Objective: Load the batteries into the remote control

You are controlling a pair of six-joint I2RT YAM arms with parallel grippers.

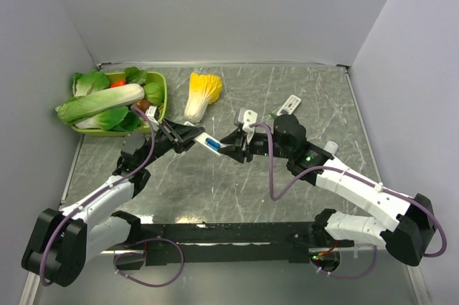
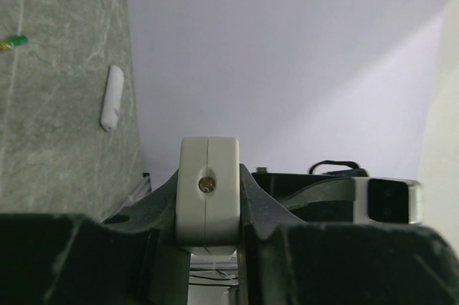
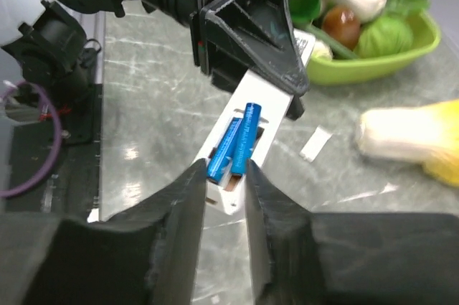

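Observation:
My left gripper is shut on the white remote [image 3: 270,97], held in the air at mid-view with its open battery compartment facing my right wrist camera. Two blue batteries lie at the compartment: one [image 3: 223,148] sits lower on the left, the other [image 3: 246,136] is tilted or raised on the right. My right gripper is open at the lower end of the remote, its fingertips just beside the batteries; whether they touch is unclear.
A green basket of vegetables [image 1: 158,87] stands back left, a cabbage [image 1: 203,93] at the back. Another remote [image 1: 289,104], green batteries [image 2: 16,41] and a white object [image 1: 330,147] lie on the right of the grey table.

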